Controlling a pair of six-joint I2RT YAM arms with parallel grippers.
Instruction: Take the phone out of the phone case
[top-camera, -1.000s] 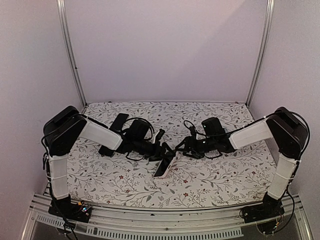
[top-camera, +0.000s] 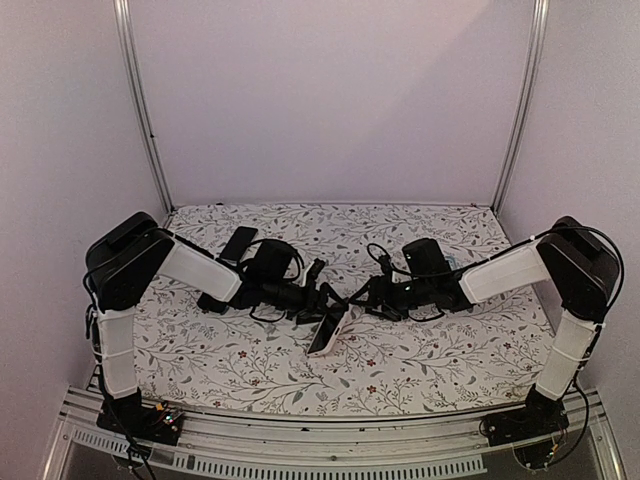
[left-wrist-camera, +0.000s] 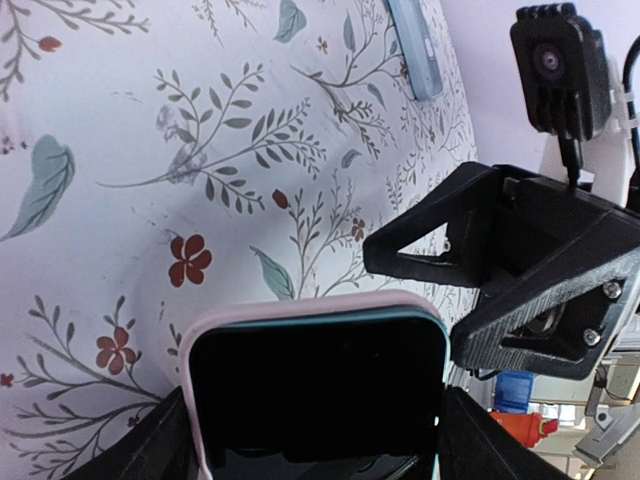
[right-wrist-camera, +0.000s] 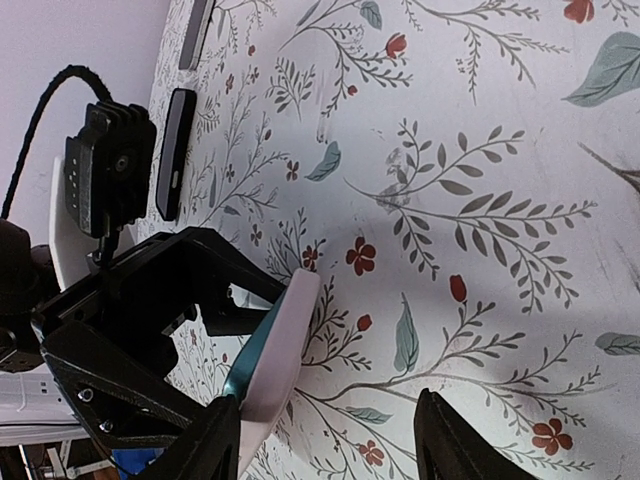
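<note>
The dark-screened phone (left-wrist-camera: 315, 375) sits in a pale pink case (right-wrist-camera: 285, 350), with a teal layer along its edge, tilted over the table in front of both arms. My left gripper has its fingertips either side of the phone and case at the bottom of the left wrist view; whether it grips tightly is unclear. My right gripper stands part open beside the case, at its right in the top view, with the case's pink edge seen between its fingers in the right wrist view.
Dark rectangular items (top-camera: 240, 243) lie at the back left, behind the left arm. A light blue item (left-wrist-camera: 415, 45) lies beyond the right gripper. The front middle of the patterned table (top-camera: 430, 370) is clear.
Both grippers have shifted very slightly in the top view; the phone and case look nearly unchanged.
</note>
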